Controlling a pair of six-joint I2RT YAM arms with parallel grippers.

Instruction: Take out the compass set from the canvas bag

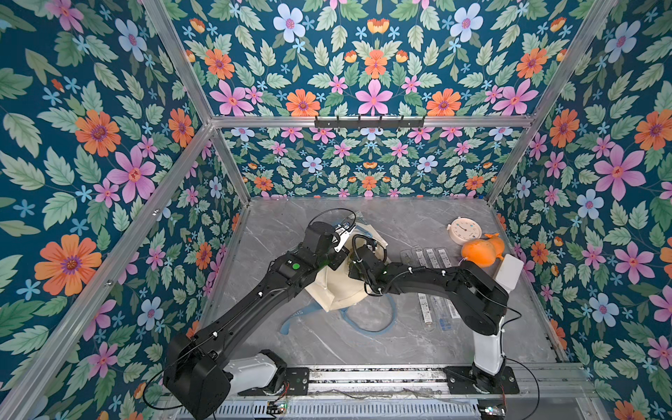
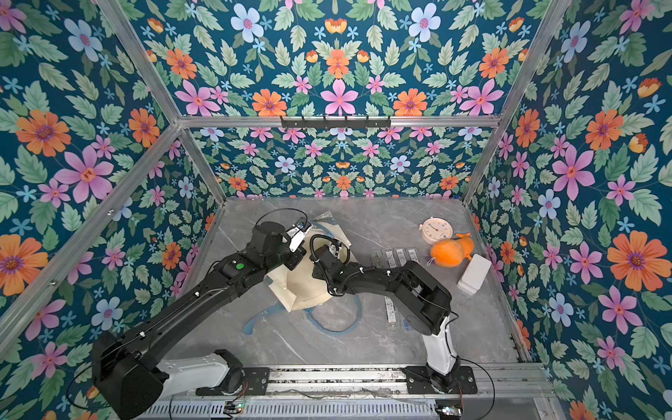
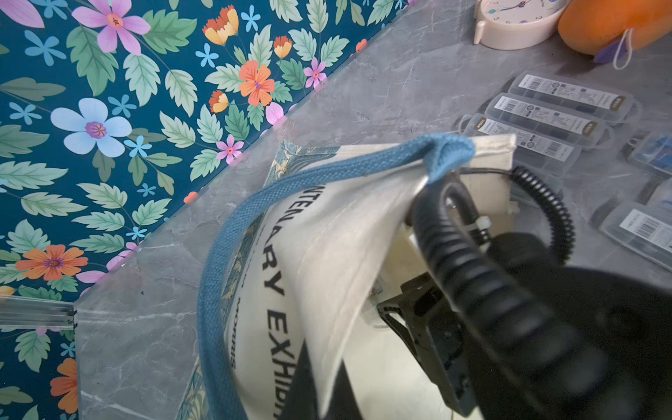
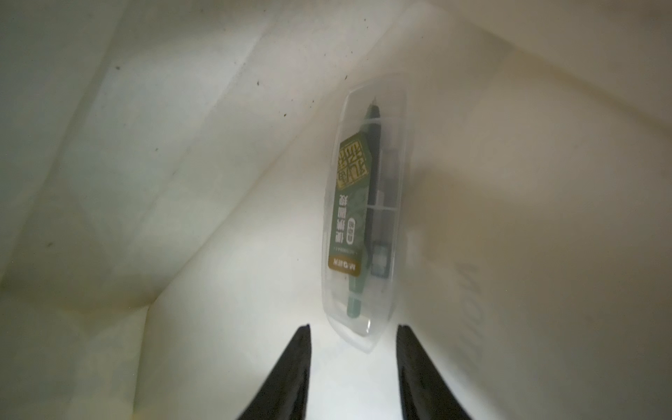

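Observation:
The canvas bag [image 1: 337, 292] lies opened on the table, pale cream with a blue strap [image 3: 210, 294]. My left gripper is shut on the upper edge of its printed side, one finger on each face of the cloth. Inside the bag, the right wrist view shows the compass set [image 4: 367, 210], a clear elongated case with a dark green label. My right gripper reaches into the bag, fingers apart around empty space. The near end of the case lies just beyond its fingertips, between them in the view.
Several clear labelled cases [image 3: 539, 112] lie right of the bag. Farther right are a pink clock [image 1: 464, 229], an orange plush thing [image 1: 483, 250] and a white box [image 1: 509, 272]. Bare table [image 1: 259, 231] shows to the left.

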